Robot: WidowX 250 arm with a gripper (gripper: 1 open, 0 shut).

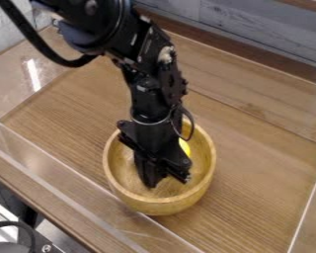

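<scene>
A tan bowl [174,203] rests on the wooden table. The black gripper [154,168] reaches down from the upper left into it, its lower end over the bowl's floor. A small yellow object [185,147] shows at the bowl's back right, partly hidden behind the gripper. I cannot make out whether the fingers are open or hold anything.
The wooden table [260,148] is clear to the right and at the upper left. A pale wall [253,30] runs along the back. A black cable lies at the lower left edge.
</scene>
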